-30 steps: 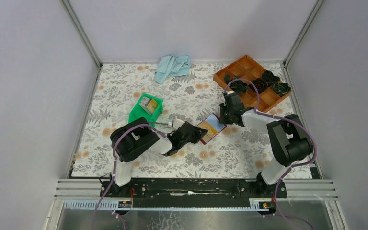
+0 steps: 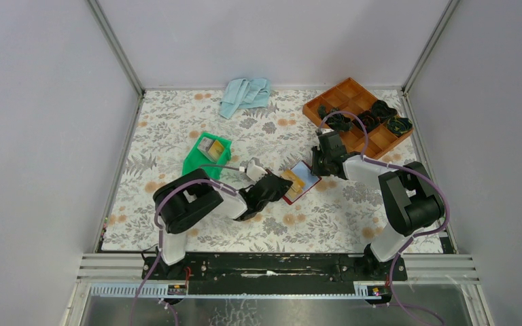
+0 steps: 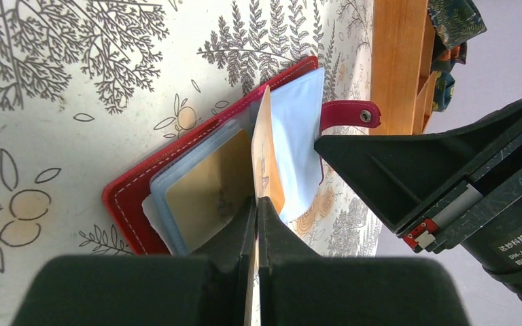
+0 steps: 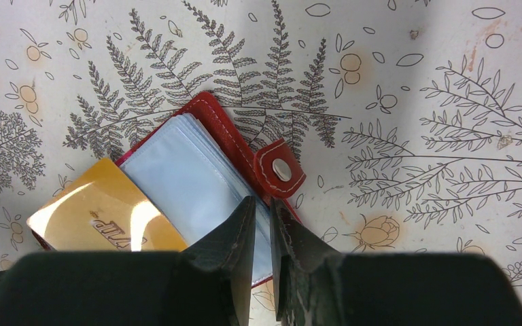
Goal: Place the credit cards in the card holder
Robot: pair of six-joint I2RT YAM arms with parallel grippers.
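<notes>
The red card holder (image 4: 234, 136) lies open at the table's centre, with pale blue sleeves (image 4: 180, 173) and a snap tab (image 4: 279, 170). A gold card (image 4: 109, 207) lies over its left part. In the left wrist view, my left gripper is shut at the edge of the raised gold card; whether that edge is between the fingertips is unclear. My right gripper is at the sleeves' right edge beside the tab, fingers slightly apart, with no clear hold on anything.
A green container (image 2: 194, 159) with cards inside stands at the left. A blue cloth (image 2: 245, 95) lies at the back. A wooden divided tray (image 2: 350, 92) with dark bundles fills the back right. The front of the table is clear.
My left arm and wrist have shifted very slightly by the holder. The right arm looks still, and the other objects have not moved.
</notes>
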